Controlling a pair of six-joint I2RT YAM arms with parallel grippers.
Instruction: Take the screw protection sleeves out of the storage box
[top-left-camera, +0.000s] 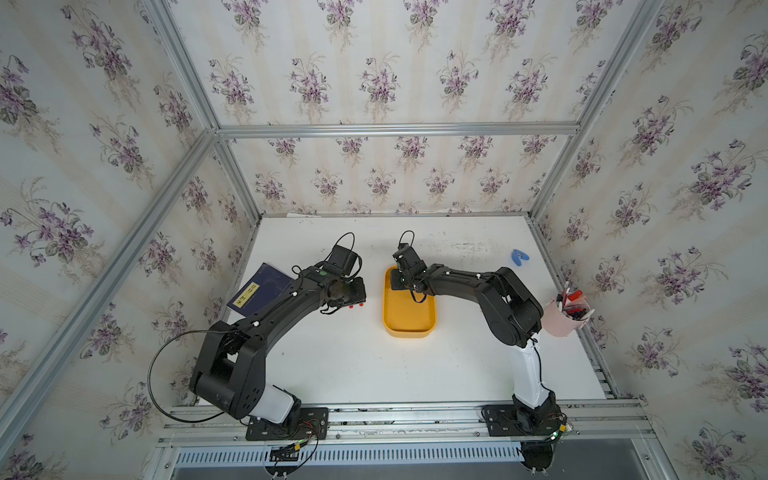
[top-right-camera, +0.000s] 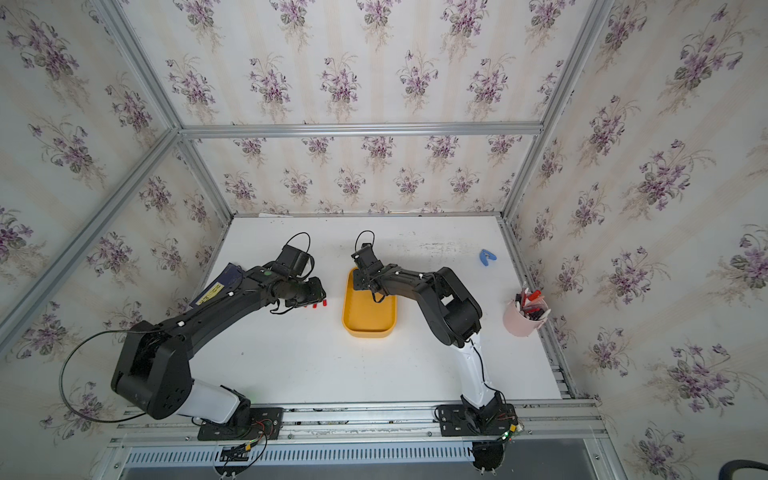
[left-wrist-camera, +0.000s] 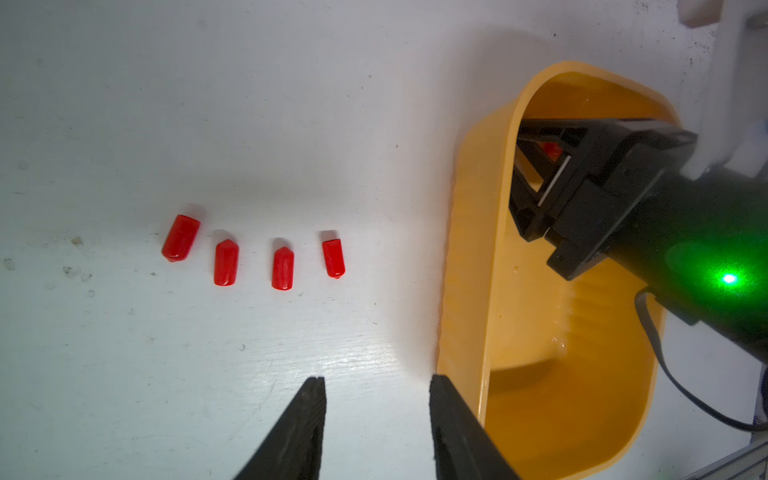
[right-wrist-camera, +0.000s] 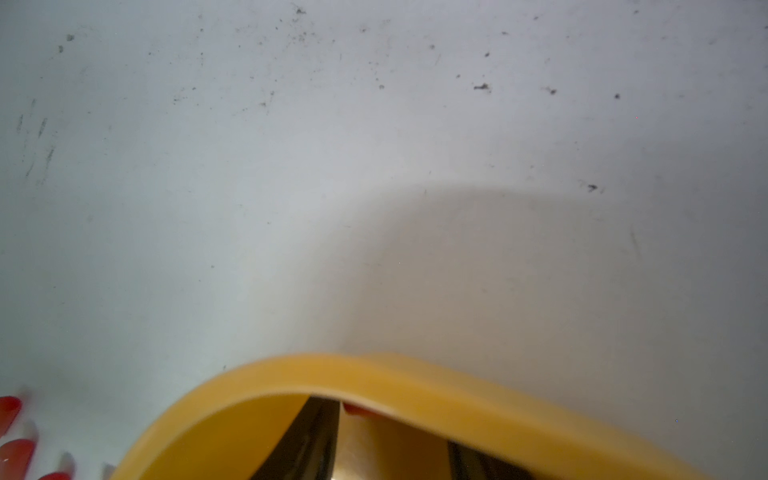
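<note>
Several red sleeves (left-wrist-camera: 281, 268) lie in a row on the table left of the yellow storage box (left-wrist-camera: 466, 272). My right gripper reaches down inside the box's far end, open, its fingertips partly under the rim. A red piece (left-wrist-camera: 552, 149) shows by its fingers in the left wrist view, and just beneath the rim in the right wrist view. My left gripper is above the table beside the box, near the sleeves, open with nothing between its fingers.
A dark blue mat (top-left-camera: 252, 284) lies at the left, a blue object (top-left-camera: 518, 257) at the back right, and a pink pen cup (top-left-camera: 560, 324) at the right edge. The front middle of the table is clear.
</note>
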